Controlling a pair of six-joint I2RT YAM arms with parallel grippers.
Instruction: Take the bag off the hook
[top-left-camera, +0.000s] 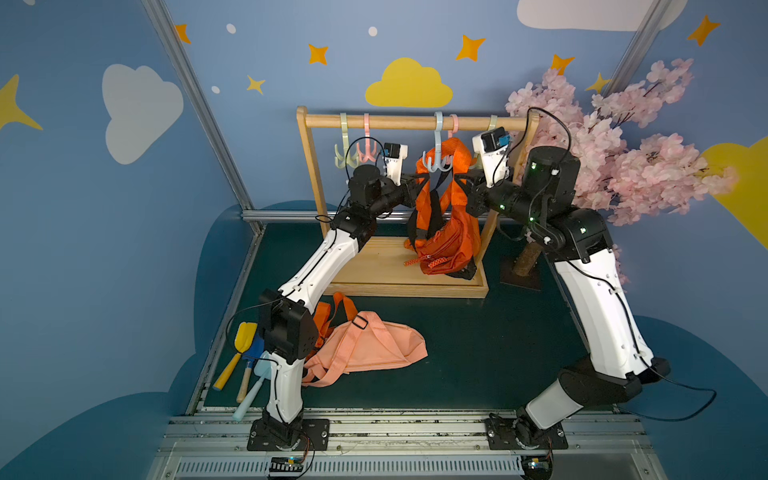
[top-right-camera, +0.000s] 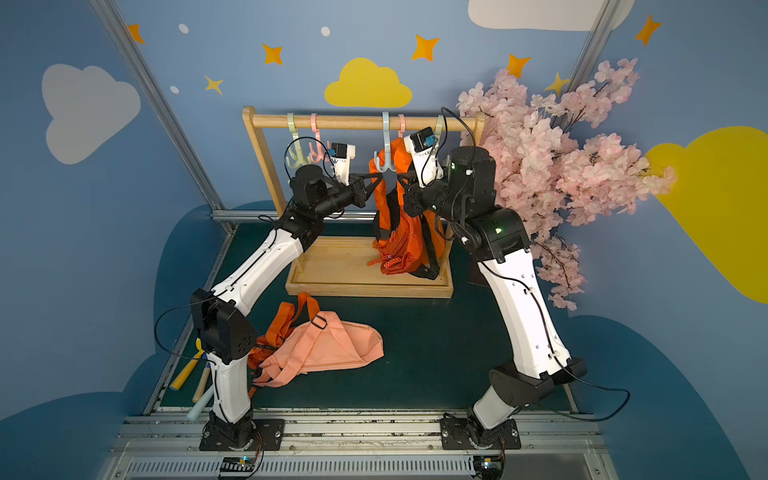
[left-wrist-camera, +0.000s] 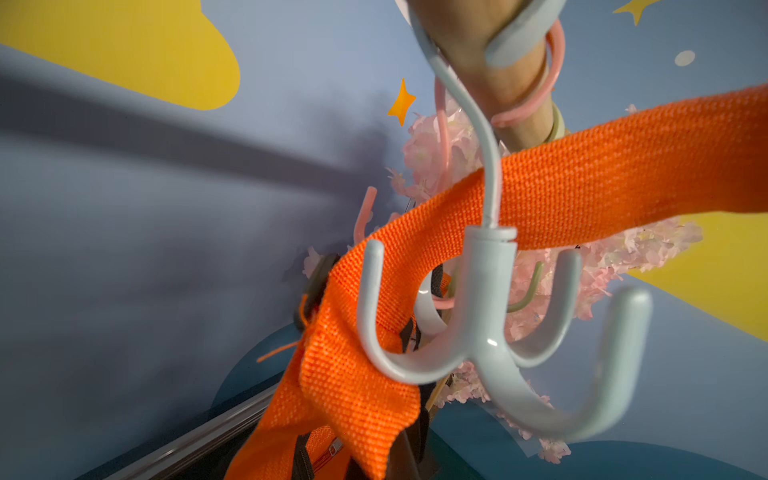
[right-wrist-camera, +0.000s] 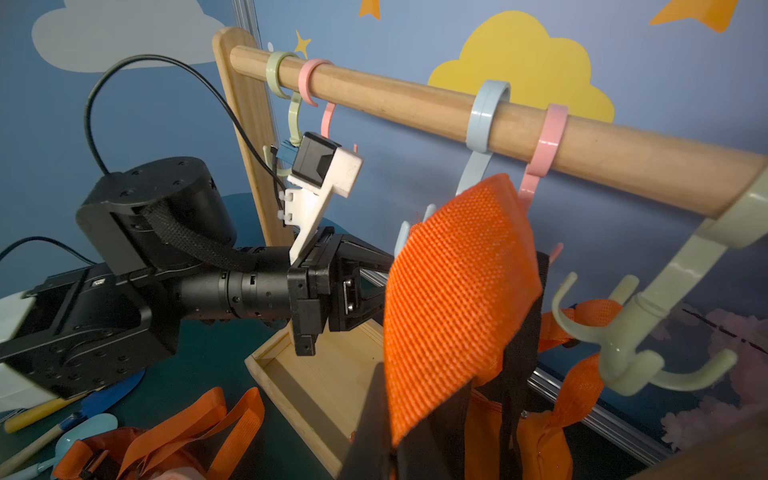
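An orange bag hangs under the wooden rail, its strap raised in a loop by the light blue hook. In the left wrist view the strap runs behind the hook's stem and behind its left prong; whether a prong still bears it I cannot tell. My left gripper is shut at the strap's left side, where the webbing bunches down toward the fingers. Opposite, my right gripper is shut on the strap, which rises from the fingertips in the right wrist view.
The rail also carries green and pink hooks close by. A pink bag with pink straps lies on the table against another orange bag, several toy tools left of them. Pink blossoms crowd the right side. The table's front right is clear.
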